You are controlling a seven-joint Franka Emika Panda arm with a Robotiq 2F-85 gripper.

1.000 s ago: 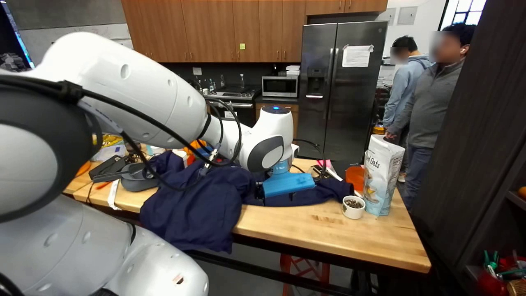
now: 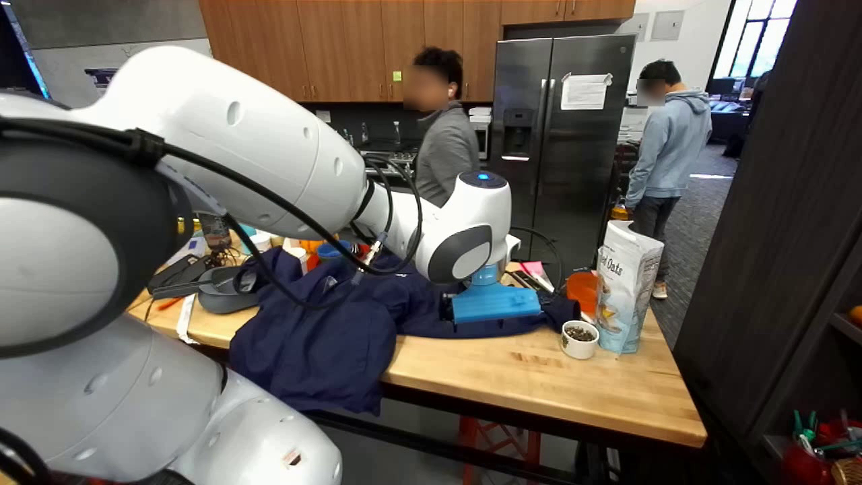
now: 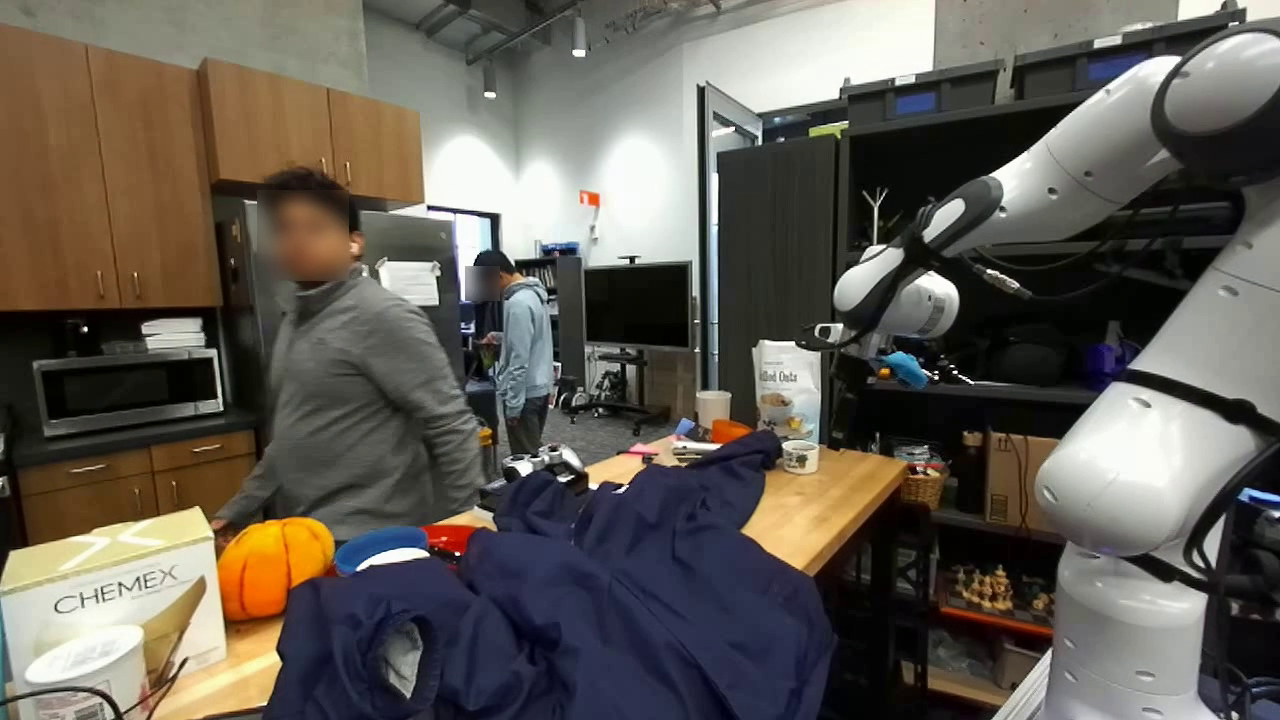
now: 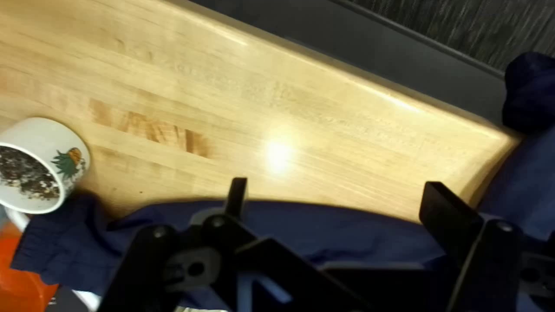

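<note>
A dark navy garment [image 2: 323, 339] is spread over the wooden table, one part hanging over the front edge and a sleeve stretched toward a white cup [image 2: 579, 340]. In the wrist view, my gripper stands open above the sleeve [image 4: 333, 229], its two black fingertips wide apart with nothing held between them. The cup [image 4: 44, 161], with a pineapple picture and dark loose bits inside, lies left of the fingers, close to the cuff. Exterior view 2 shows the garment [image 3: 648, 588] crumpled across the near part of the table.
Behind the cup stands an oats bag [image 2: 626, 287], an orange bowl [image 2: 582, 289] beside it. Clutter including a grey cap-like item [image 2: 228, 289] fills the left end. Bare tabletop [image 2: 525, 376] lies along the front right edge. A person in grey [image 2: 449, 133] is behind the table.
My arm and gripper have shifted to the right along the sleeve and slightly nearer the cup. The person in grey has moved from the right side to behind the table. The garment looks unmoved.
</note>
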